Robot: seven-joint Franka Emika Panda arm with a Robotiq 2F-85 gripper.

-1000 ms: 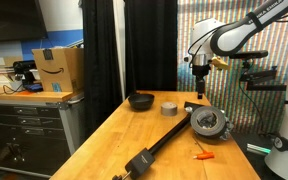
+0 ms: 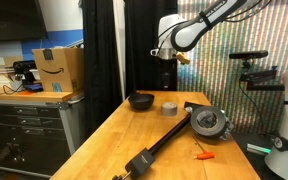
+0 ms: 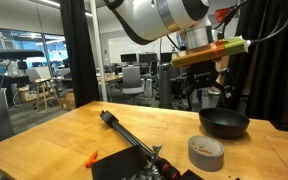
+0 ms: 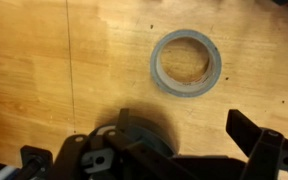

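Observation:
A grey roll of tape (image 2: 169, 109) lies flat on the wooden table, toward the far end. In the wrist view the tape roll (image 4: 158, 72) shows as a ring with bare wood inside it, above and clear of the fingers. My gripper is open, its dark fingers wide apart with nothing between them. From the side, the gripper (image 2: 169, 88) hangs above the table over the tape area. A black bowl (image 3: 224, 124) stands beside the tape roll (image 3: 205, 160).
A long black bar (image 2: 164, 139) lies along the table, near a large round metal item (image 2: 210, 122). A small orange-red object (image 2: 203, 156) lies closer to the front. Open wood (image 2: 109, 137) stretches left of the bar.
My arm has swung left in exterior view 1, from the table's right side to over the tape area, and sits somewhat higher. The table objects have stayed in place.

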